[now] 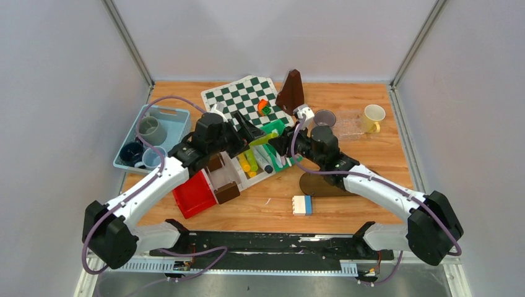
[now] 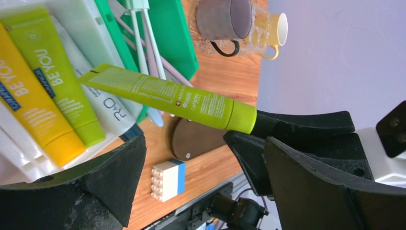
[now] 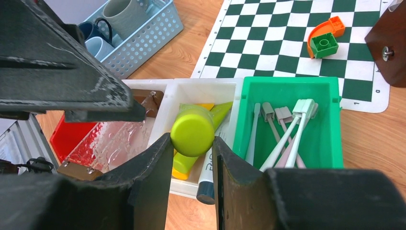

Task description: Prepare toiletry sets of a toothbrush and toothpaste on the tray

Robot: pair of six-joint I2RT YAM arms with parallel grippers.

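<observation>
A lime-green toothpaste tube (image 2: pixel 167 96) hangs in the air, its cap (image 3: pixel 193 134) gripped by my right gripper. In the left wrist view its flat end points left, over the white compartment. My left gripper (image 1: pixel 252 137) is open beside the tube, its fingers (image 2: pixel 110 167) wide apart and not closed on it. Another green tube (image 2: pixel 60 72), a yellow tube (image 2: pixel 33 100) and a white tube (image 2: pixel 103 96) lie in that compartment. Several toothbrushes (image 3: pixel 301 112) rest in the green bin (image 3: pixel 330 129).
Left of the tubes is a box with brown ends (image 1: pixel 228 192) and a red part (image 1: pixel 193 195). A blue basket (image 3: pixel 158 36) holds mugs. A checkered board (image 1: pixel 238 96), brown board (image 1: pixel 328 185) and toy block (image 1: pixel 302 205) lie around. The front table area is mostly clear.
</observation>
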